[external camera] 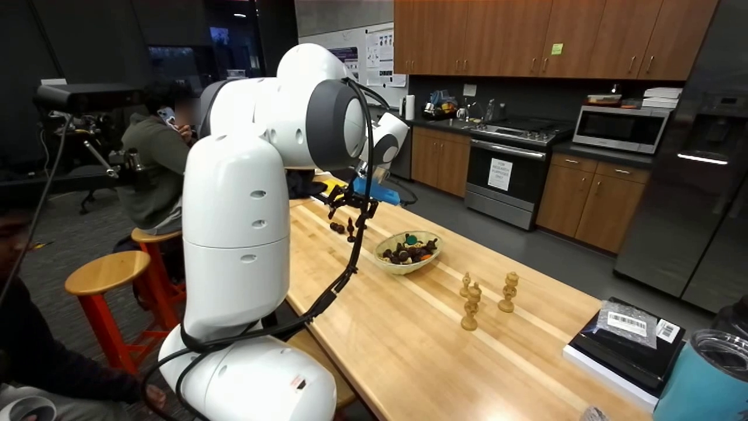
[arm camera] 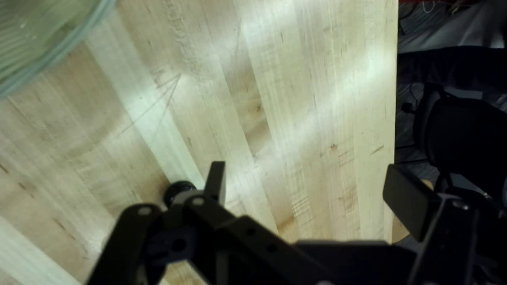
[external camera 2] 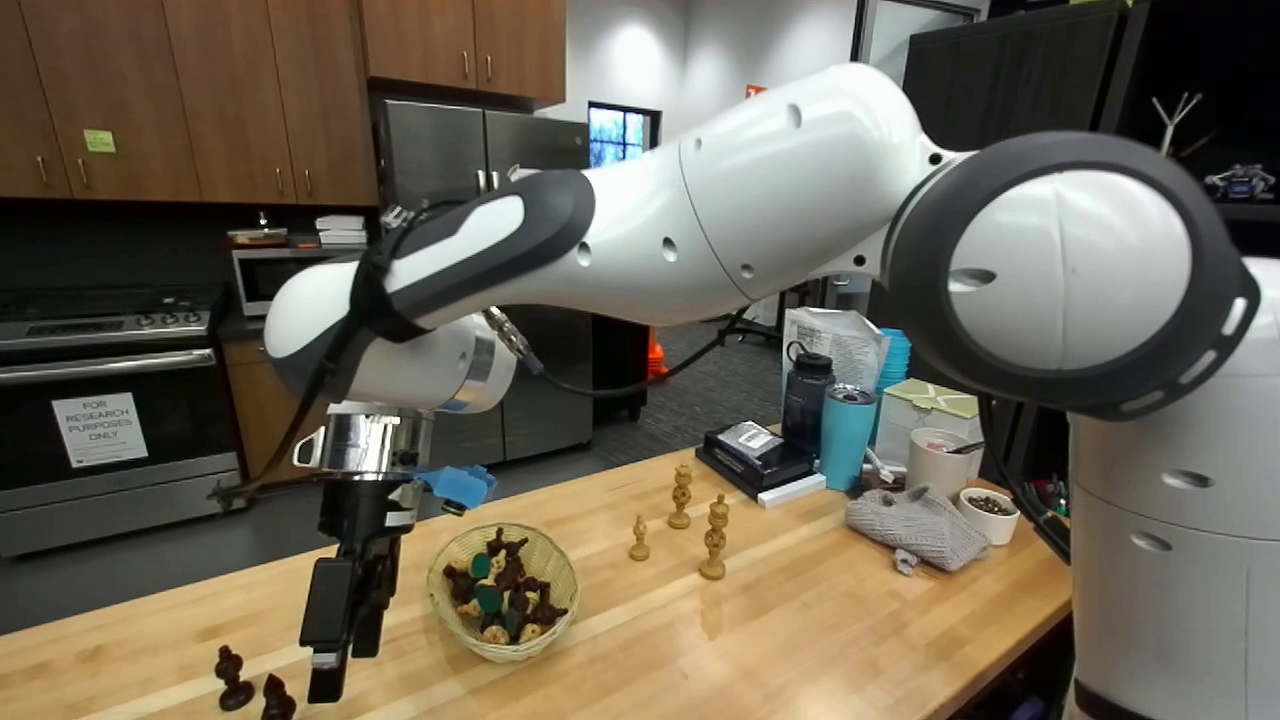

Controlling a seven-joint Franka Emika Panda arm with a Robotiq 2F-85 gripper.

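Observation:
My gripper hangs above the wooden table, its fingers spread wide with only bare tabletop showing between them. In exterior view 2 it is left of the wicker basket point(external camera 2: 564, 582), which holds dark and light chess pieces with green bases. Two dark chess pieces stand near the gripper in that view: one upright point(external camera 2: 234, 680) and another point(external camera 2: 277, 700) cut by the frame's edge. A dark round piece top point(arm camera: 179, 190) shows beside the left finger in the wrist view. Light chess pieces, a tall one point(external camera 2: 715, 540), another piece point(external camera 2: 680, 497) and a small one point(external camera 2: 639, 539), stand right of the basket.
At the table's far end are a black box point(external camera 2: 768, 454), a blue tumbler point(external camera 2: 847, 434), a grey cloth point(external camera 2: 921, 526) and a small bowl point(external camera 2: 987, 518). The near middle of the table point(external camera: 414, 351) is clear. A cable point(external camera: 343, 277) hangs along the arm.

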